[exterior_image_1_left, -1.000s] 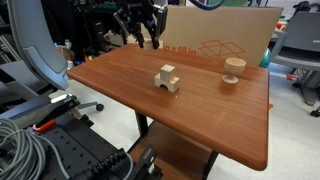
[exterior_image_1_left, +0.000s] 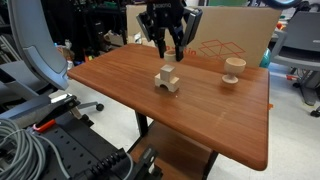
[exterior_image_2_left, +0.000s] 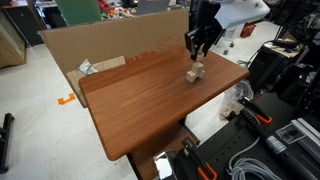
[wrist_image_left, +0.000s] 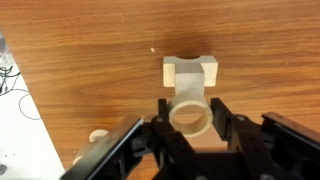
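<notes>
My gripper is shut on a pale ring-shaped piece (wrist_image_left: 190, 124), seen end-on between the fingertips in the wrist view. Below it on the table, a pale wooden arch block (exterior_image_1_left: 166, 82) carries a small light block on top. Just past the held ring, that stack also shows in the wrist view, the arch block's top (wrist_image_left: 205, 65) behind the small block (wrist_image_left: 189, 79). In exterior view 1 the fingers come down right above the stack; whether the ring touches it, I cannot tell.
A pale cup (exterior_image_1_left: 234, 69) stands on the wooden table (exterior_image_1_left: 225, 118), to the right of the stack in exterior view 1. A cardboard panel (exterior_image_2_left: 140, 38) rises along the far edge. Most of the tabletop is bare.
My gripper has moved right and down, from left of the stack to directly above it. The arch block and cup stay in place.
</notes>
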